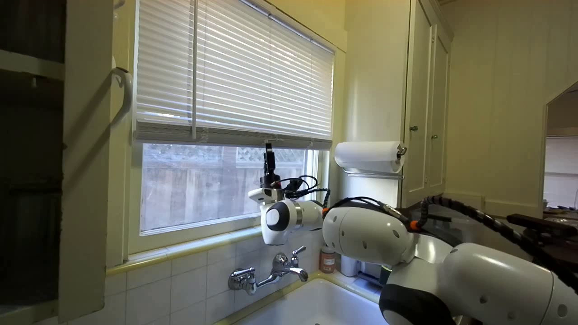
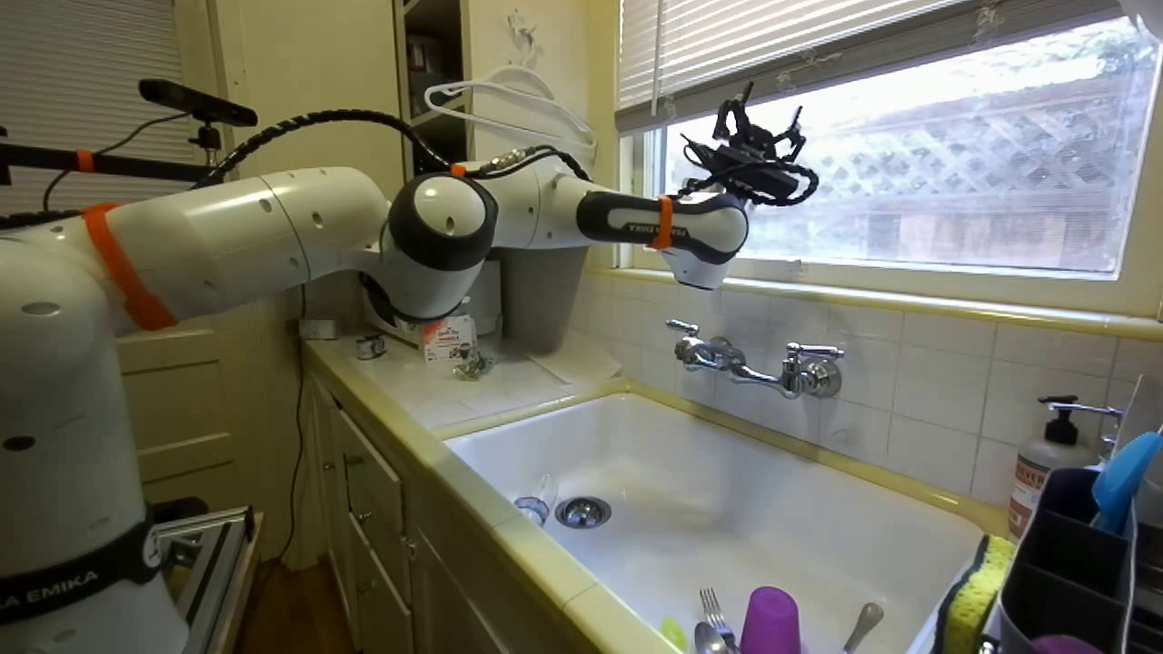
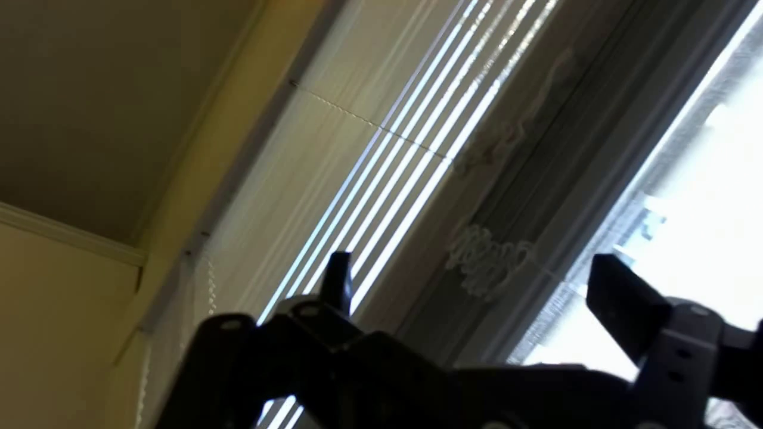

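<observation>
White slatted blinds (image 1: 233, 70) cover the upper part of the window, ending in a thick bottom rail (image 1: 233, 135). My gripper (image 2: 771, 107) points upward in front of the window glass (image 2: 949, 185), its fingers spread wide. Seen from the wrist, the gripper is open with nothing between its fingers. The blinds' slats (image 3: 400, 164) and a bunched cord (image 3: 490, 261) at the bottom rail lie beyond the fingers. I cannot tell whether a fingertip touches the rail.
Below the arm, a chrome faucet (image 2: 752, 365) sticks out from the tiled wall over the white sink (image 2: 654, 469). A paper towel roll (image 1: 369, 156) hangs right of the window. The open cabinet door (image 1: 86, 162) stands at the left.
</observation>
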